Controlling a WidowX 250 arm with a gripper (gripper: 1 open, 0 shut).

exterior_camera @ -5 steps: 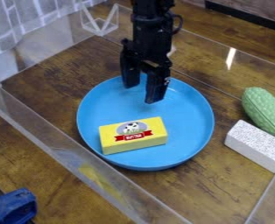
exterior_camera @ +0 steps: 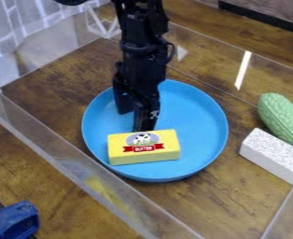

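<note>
My black gripper (exterior_camera: 134,114) hangs down over the blue plate (exterior_camera: 202,131) in the camera view, its fingertips low, just behind the yellow butter box (exterior_camera: 144,151) with a cow label. The box lies on the front part of the plate. Both fingers are dark and overlap in view, so their opening and anything between them are hard to make out.
A green corn-like vegetable (exterior_camera: 283,119) and a white speckled block (exterior_camera: 272,156) lie to the right of the plate. A blue object (exterior_camera: 12,222) sits at bottom left. Transparent walls edge the wooden surface, which is clear at upper left.
My gripper has come down and forward toward the butter box. The box looks very slightly shifted or turned on the plate.
</note>
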